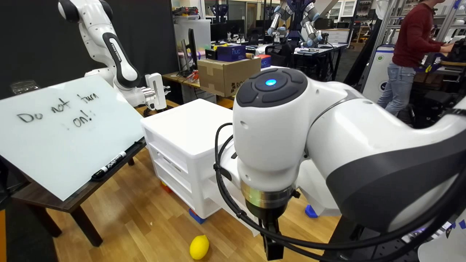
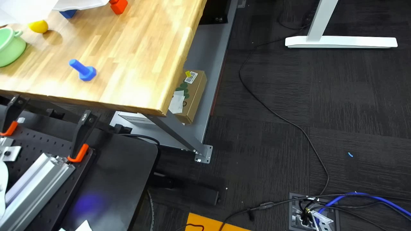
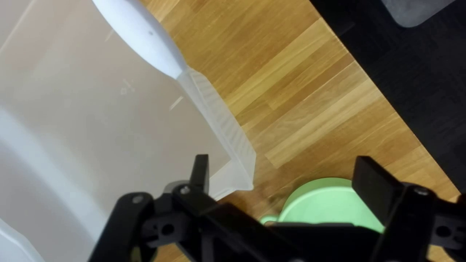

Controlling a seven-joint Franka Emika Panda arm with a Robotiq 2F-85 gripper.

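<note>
My gripper stands open with nothing between its fingers, above the table beside a pulled-out white drawer (image 3: 131, 100). A light green pot (image 3: 327, 205) shows partly under the right finger in the wrist view; the gripper hides the rest. In exterior view 1 the gripper (image 1: 274, 249) hangs down in front of the white drawer unit (image 1: 188, 126). To its left a yellow lemon (image 1: 199, 247) lies on the wood. Exterior view 2 has the lemon (image 2: 38, 26) close to the green pot (image 2: 11, 48). My gripper is out of that view.
A blue bolt-shaped piece (image 2: 83, 70) sits near the table's front edge. Blue (image 2: 68, 13) and red blocks (image 2: 118, 5) are at or near the drawer unit. A whiteboard (image 1: 70, 131) leans at the left. Bare wood (image 2: 142, 57) lies toward the table's right corner.
</note>
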